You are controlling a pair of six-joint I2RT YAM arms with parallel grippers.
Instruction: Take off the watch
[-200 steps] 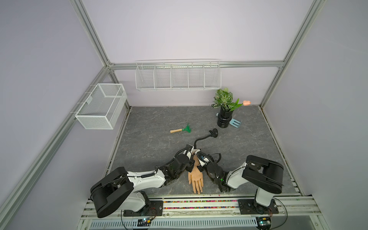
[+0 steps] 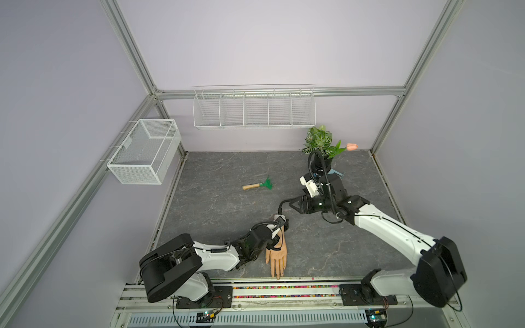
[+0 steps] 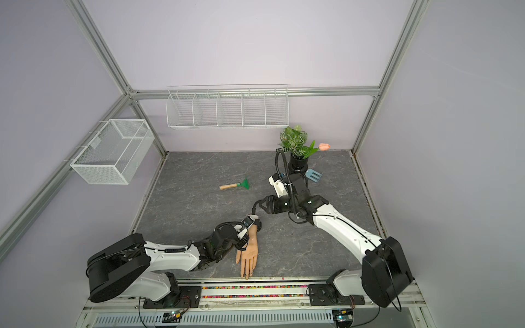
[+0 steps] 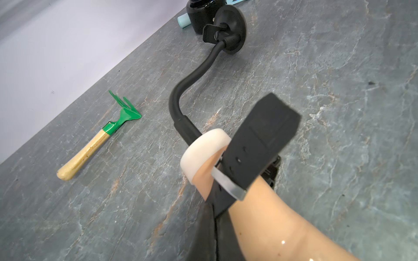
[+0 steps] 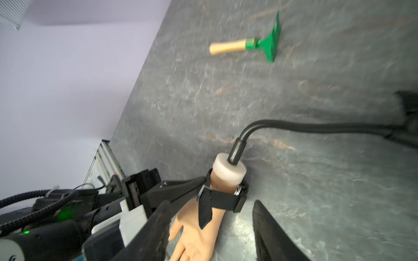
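A mannequin hand (image 2: 276,257) lies palm down at the front centre, on a white-capped wrist with a black gooseneck. Around its wrist is the black watch strap (image 4: 265,126), its loose tail sticking up through a pale keeper. My left gripper is shut at the strap, low in its wrist view; whether strap is between its fingers is unclear. My right gripper is open, raised to the right of the wrist near the gooseneck's suction base, with nothing seen between its fingers.
A green rake (image 2: 254,186) lies left of the gooseneck. A potted plant (image 3: 298,164) and blue fork (image 3: 313,175) stand or lie at the back right. Wire baskets (image 2: 254,109) hang on the walls. The table's left part is clear.
My right arm has swung up and back from the wrist toward the suction base. My left arm and the hand have shifted slightly toward the front.
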